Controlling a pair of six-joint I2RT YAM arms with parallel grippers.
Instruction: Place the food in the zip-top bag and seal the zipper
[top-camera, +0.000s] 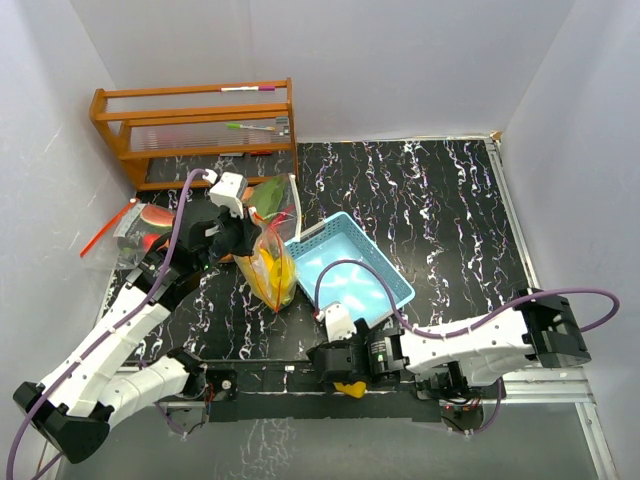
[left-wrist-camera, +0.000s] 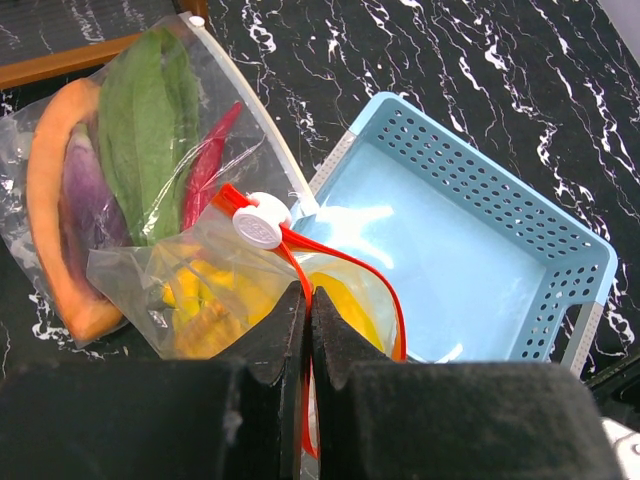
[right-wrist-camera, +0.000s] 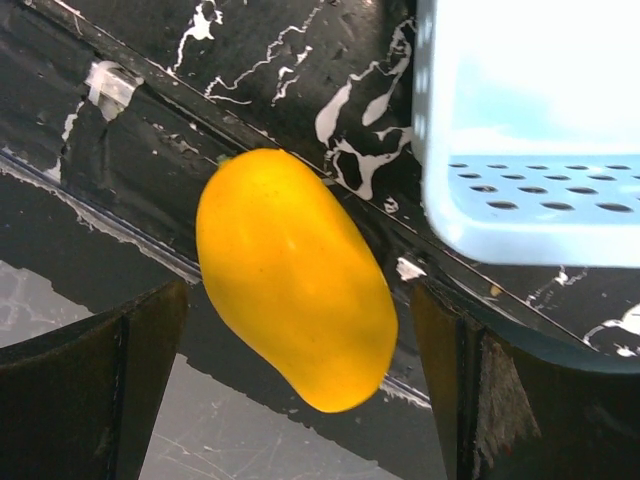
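Note:
A clear zip top bag with a red zipper edge and white slider has yellow food inside. My left gripper is shut on that bag's rim, and the red strip runs between its fingertips. A yellow-orange pepper-like food piece lies at the table's front edge, outside the bag. Over it stands my right gripper, open, one finger on either side of the piece; in the top view the right arm mostly covers it. The light blue basket looks empty.
A second bag with vegetables lies behind the held bag. Another bag with a red edge is at the far left. A wooden rack stands at the back. The table's back right is clear.

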